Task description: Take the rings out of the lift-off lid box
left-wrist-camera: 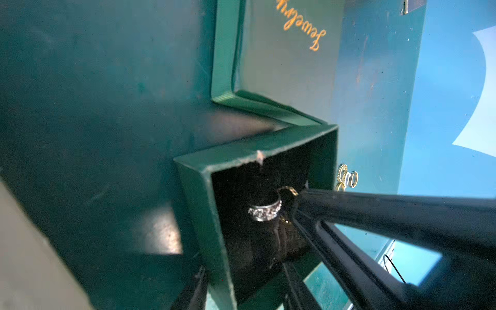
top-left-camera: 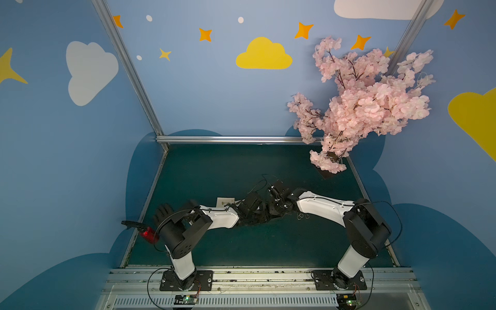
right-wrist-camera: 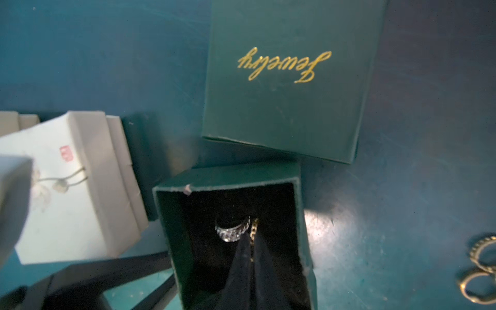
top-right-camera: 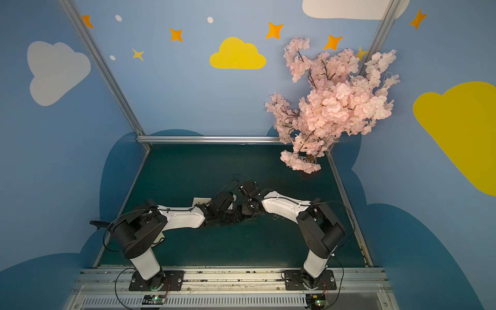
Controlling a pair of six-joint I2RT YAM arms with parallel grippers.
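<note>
The open green box has a dark inside, with a silver jewelled ring and a gold ring standing in it. My right gripper reaches into the box, its slim fingers shut. Their tips touch the gold ring, seen edge-on; whether its band is pinched between them cannot be told. Near the box's wall, my left gripper stands part open, its fingers apart, no ring between them. Behind the box lies its green lid, marked "Jewelry". Several gold rings lie on the table to the right.
A white box stands left of the green box, close to my left arm. Both grippers crowd together over the middle of the table. A blossom tree rises at the back right; the table is bare toward the back.
</note>
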